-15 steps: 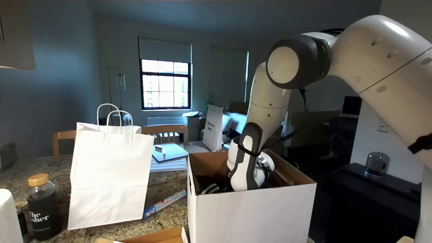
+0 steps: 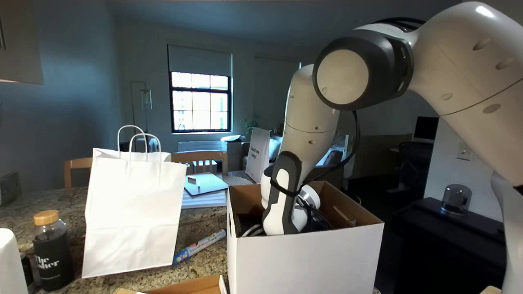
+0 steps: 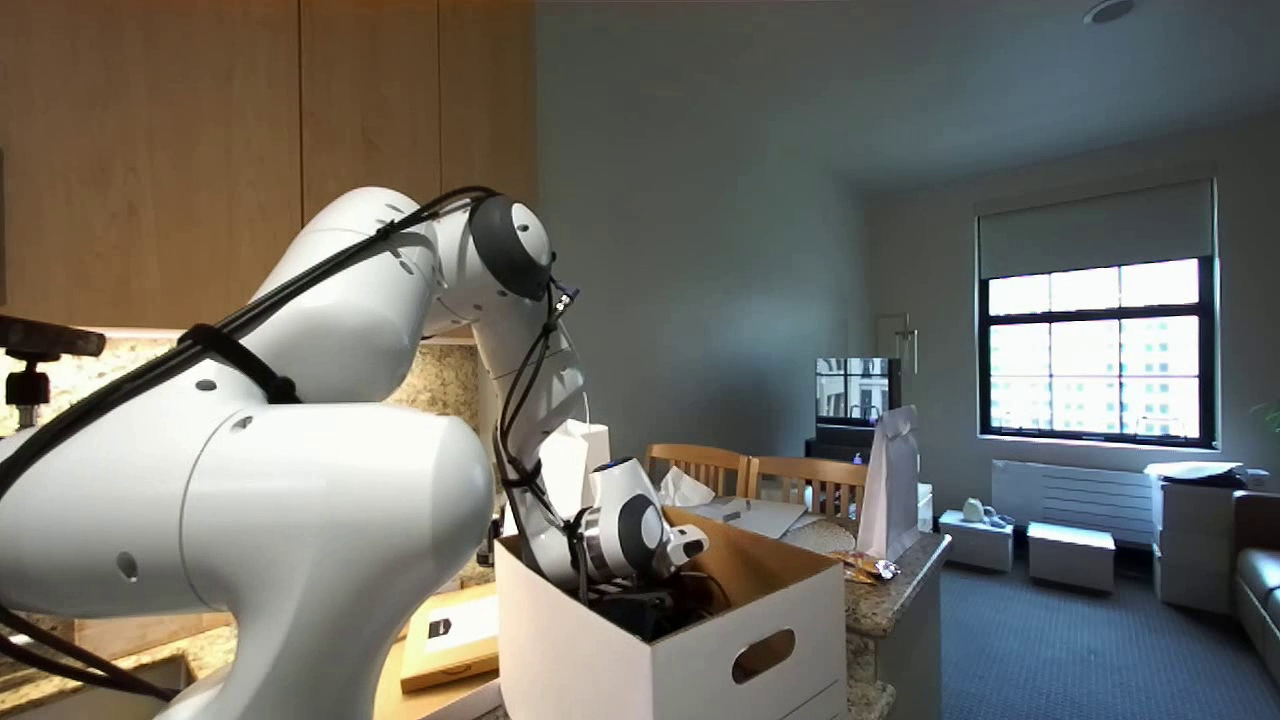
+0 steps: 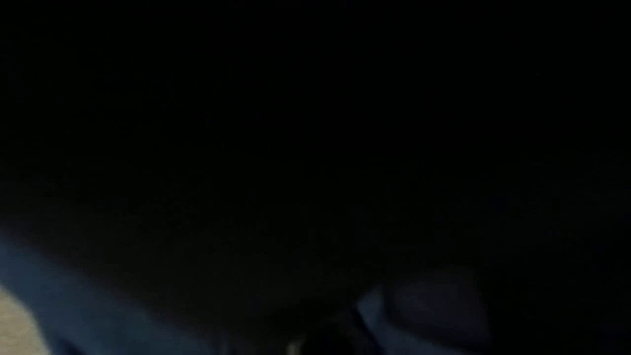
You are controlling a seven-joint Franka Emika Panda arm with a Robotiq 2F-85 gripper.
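Note:
A white cardboard box (image 2: 304,264) with a brown inside stands on the counter, and the end of my arm reaches down into it. In the second exterior view the arm's wrist sits inside the same box (image 3: 576,642), above dark contents and cables that I cannot make out. My gripper itself is hidden by the box walls in both exterior views. The wrist view is almost wholly black, with a blurred blue surface (image 4: 112,313) at the lower left and a dim greyish patch (image 4: 438,301) at the lower right. No fingers can be told apart there.
Left of the box stand a white paper bag (image 2: 135,215) and a dark bottle (image 2: 53,255) with a wooden cap. A blue-and-white tube (image 2: 201,246) lies between bag and box. The box walls closely surround the arm's end.
In the first exterior view, the arm's lower part has shifted left inside the box and sits slightly lower at its end. The bag, bottle and tube have not moved.

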